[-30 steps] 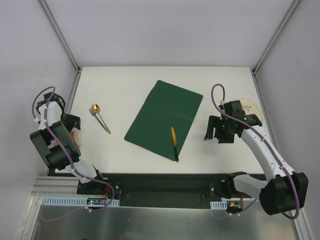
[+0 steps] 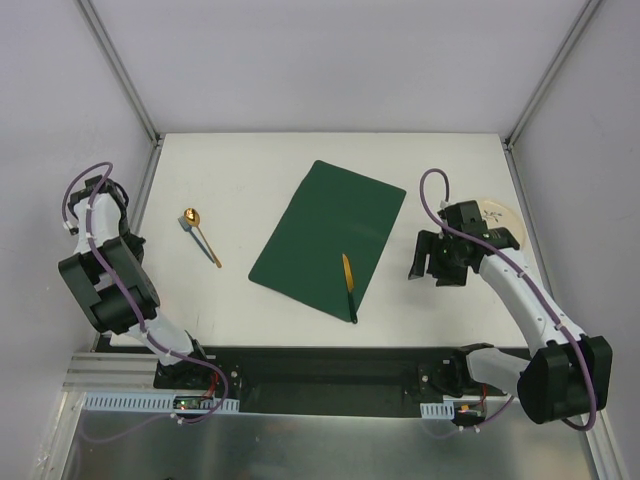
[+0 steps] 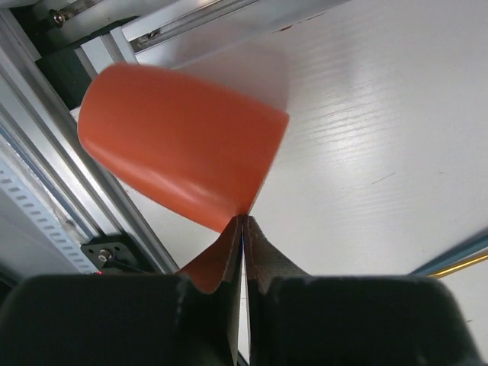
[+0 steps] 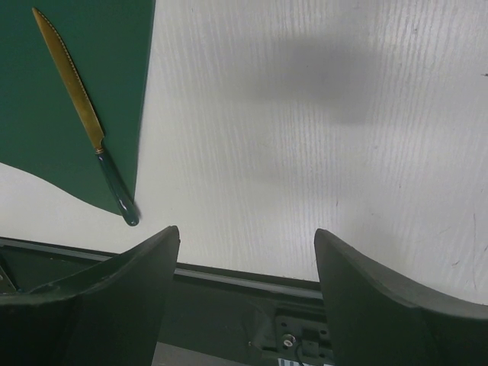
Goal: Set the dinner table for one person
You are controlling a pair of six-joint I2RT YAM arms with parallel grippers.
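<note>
In the left wrist view, my left gripper is shut, its tips meeting the rim corner of a tilted orange cup (image 3: 183, 141); whether the thin rim is pinched between them I cannot tell. From above, that arm hides the cup at the table's left edge. My right gripper is open and empty over bare table. A gold knife with a dark handle (image 2: 349, 290) lies on the right part of the green placemat (image 2: 315, 235). Left of the mat lie a gold spoon (image 2: 205, 240) and a blue-grey fork (image 2: 195, 237), side by side.
A cream plate (image 2: 510, 222) rests at the right edge, partly covered by the right arm. Metal rails (image 2: 150, 185) and walls border the table's sides. White table is clear between the cutlery and the mat, and behind the mat.
The left gripper has shifted slightly left and away from the front edge. Orange that showed beside it from above is now out of sight. The right arm and cutlery stay put.
</note>
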